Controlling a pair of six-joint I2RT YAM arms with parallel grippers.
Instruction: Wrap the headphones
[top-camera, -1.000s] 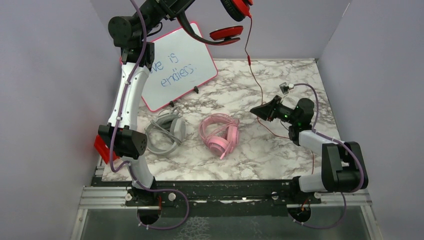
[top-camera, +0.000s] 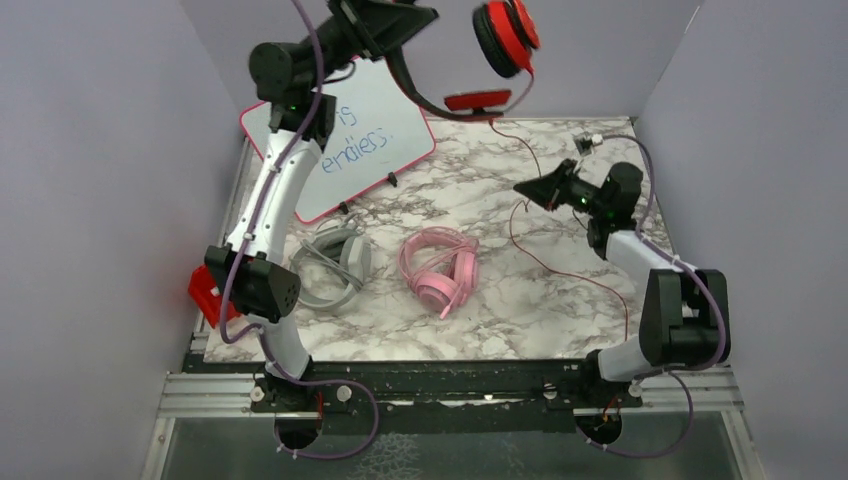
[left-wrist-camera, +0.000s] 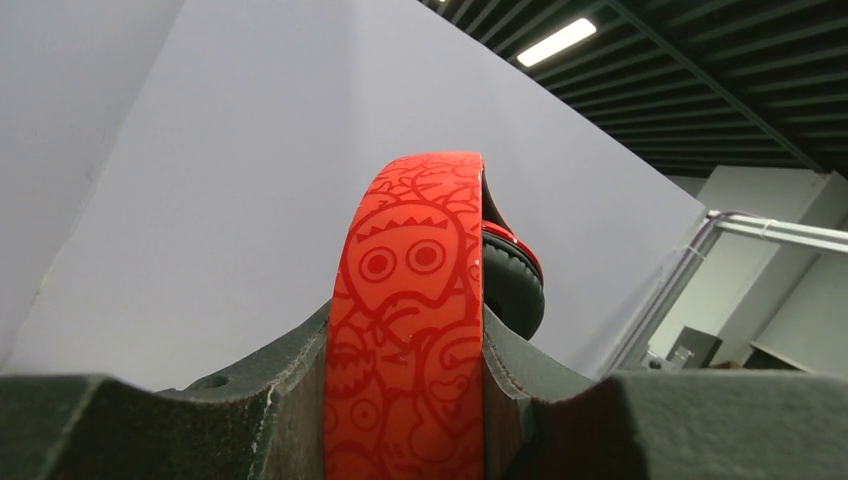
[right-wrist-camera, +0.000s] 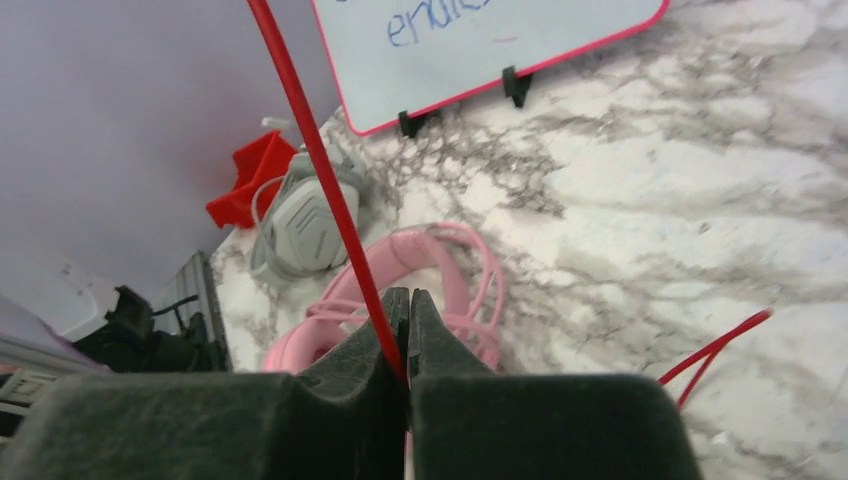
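Red-and-black headphones (top-camera: 510, 35) hang high over the back of the table, my left gripper (top-camera: 385, 40) shut on their headband. In the left wrist view the red patterned band (left-wrist-camera: 405, 300) fills the space between its fingers. A red cable (top-camera: 530, 145) runs down from them to my right gripper, which is shut, with the cable (right-wrist-camera: 340, 210) passing at its fingertips. More cable lies in a loose curve on the marble to the front right.
Pink headphones (top-camera: 465, 270) lie mid-table, grey headphones (top-camera: 355, 260) left of them, both with cables bundled. A whiteboard (top-camera: 390, 140) stands at the back left, a red container (top-camera: 205, 290) beyond the left edge. The table's back middle is clear.
My left gripper has moved right and slightly down with the headphones. My right arm has shifted right and up in the top view, and the cable on the table has moved.
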